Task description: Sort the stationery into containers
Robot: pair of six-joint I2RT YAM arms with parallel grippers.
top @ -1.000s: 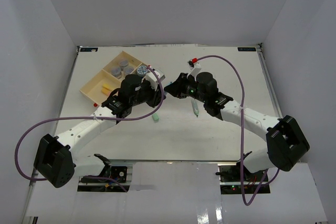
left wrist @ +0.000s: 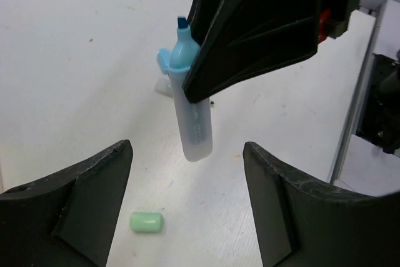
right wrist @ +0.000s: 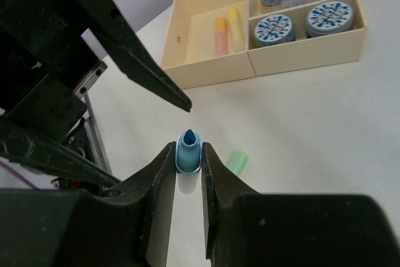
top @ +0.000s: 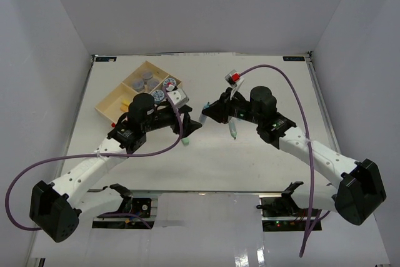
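My right gripper is shut on an uncapped translucent marker (left wrist: 194, 123), its blue tip bare, held upright in the left wrist view. My left gripper stands open just short of that marker, its fingers apart. A short green piece (left wrist: 146, 222) lies on the table below, also visible in the top view. The wooden organizer (right wrist: 303, 54) at the back left holds clear jars, two blue-patterned round tins (right wrist: 274, 28) and a yellow and a pink marker (right wrist: 220, 35).
Pale pieces (top: 232, 128) lie on the table right of center, beneath the right arm. The table's right part (top: 300, 104) and its front strip are mostly clear.
Both arms have drawn apart: the left gripper moved back to the left and is now off the marker, while the right gripper moved right with the marker in it.
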